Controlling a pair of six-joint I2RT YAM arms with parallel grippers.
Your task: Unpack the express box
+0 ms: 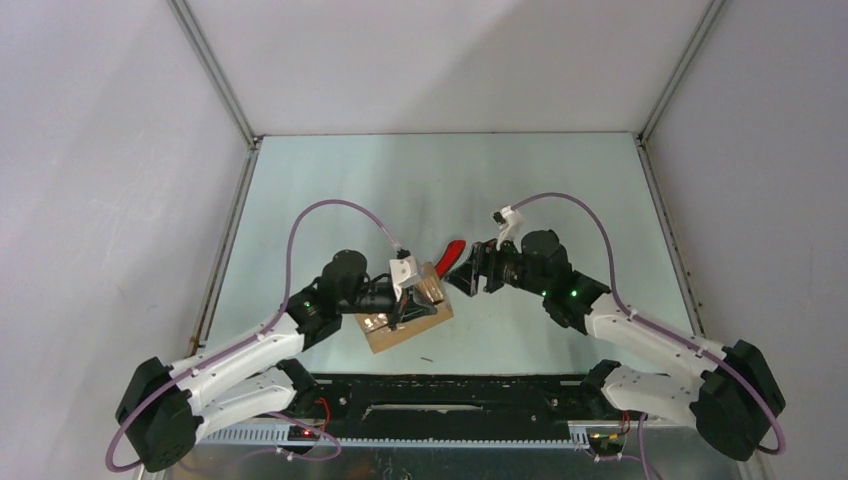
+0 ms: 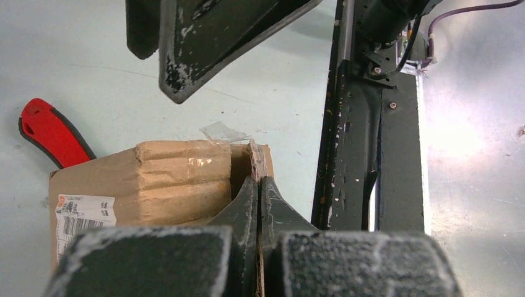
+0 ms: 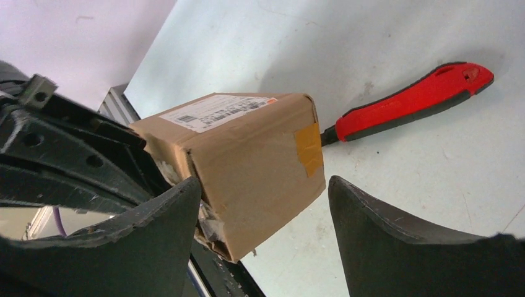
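The brown cardboard box (image 1: 390, 334) lies on the table under my left arm, its label (image 2: 80, 213) showing in the left wrist view. My left gripper is shut at the box's end, with a thin upright cardboard flap (image 2: 257, 156) between its fingertips. Clear tape (image 2: 221, 132) sticks up beside that flap. My right gripper stands open just right of the box, its fingers apart and holding nothing; the box's side (image 3: 260, 170) shows beyond the gap. The box's contents cannot be made out.
A red-handled cutter (image 1: 450, 257) lies against the far side of the box, close to my right fingers. Both grippers are near each other. The table's back and right areas (image 1: 590, 190) are bare.
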